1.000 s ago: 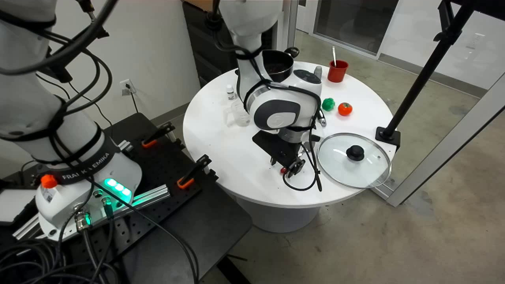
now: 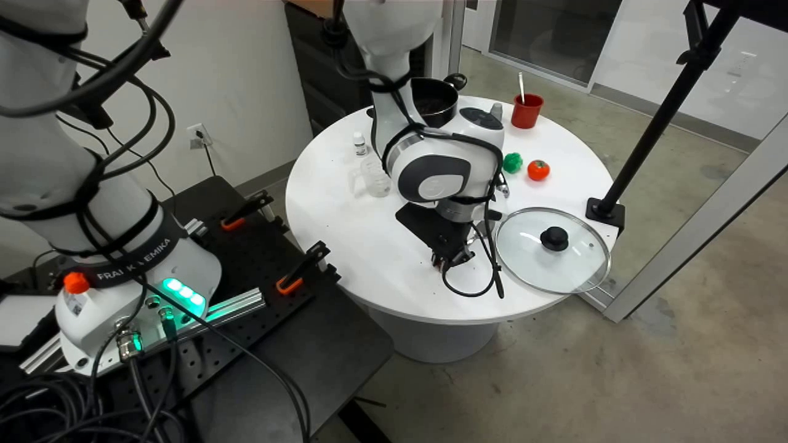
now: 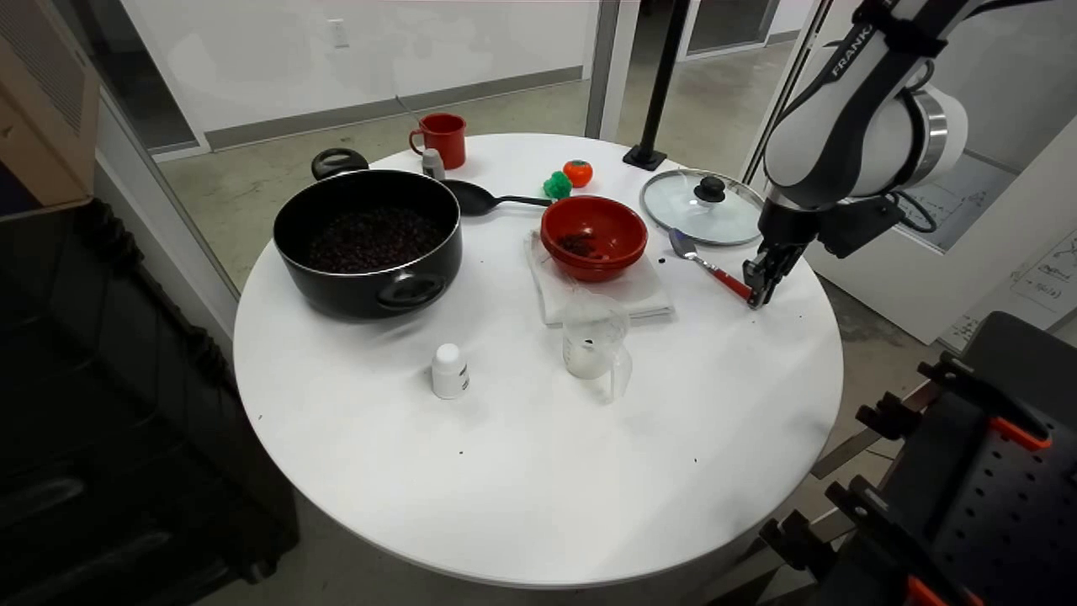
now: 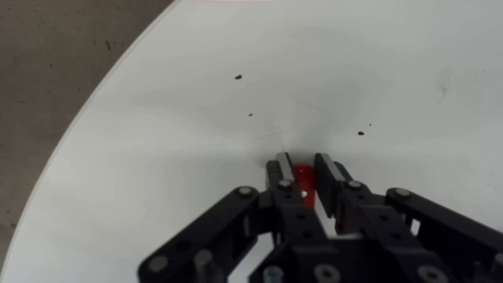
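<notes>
A spoon (image 3: 723, 274) with a red handle and a grey metal bowl lies on the white table, its handle end towards the arm. My gripper (image 3: 755, 288) is down at table height, shut on the end of that handle. From the wrist view, the red handle (image 4: 305, 183) shows squeezed between both fingers, while the spoon's bowl is out of sight there. In the first exterior view the arm hides most of the spoon, and the gripper (image 2: 447, 259) sits near the table's front edge.
Right beside the spoon is a glass lid (image 3: 697, 207). Stacked red bowls (image 3: 596, 227) rest on a folded white cloth (image 3: 646, 301). A black pot (image 3: 328, 293), a clear measuring cup (image 3: 591, 353) and a white bottle (image 3: 449, 374) stand farther off. The table's near middle is clear.
The gripper's fingers were apart a second ago, with the red handle end showing by them; now they are shut on it. The arm has barely shifted.
</notes>
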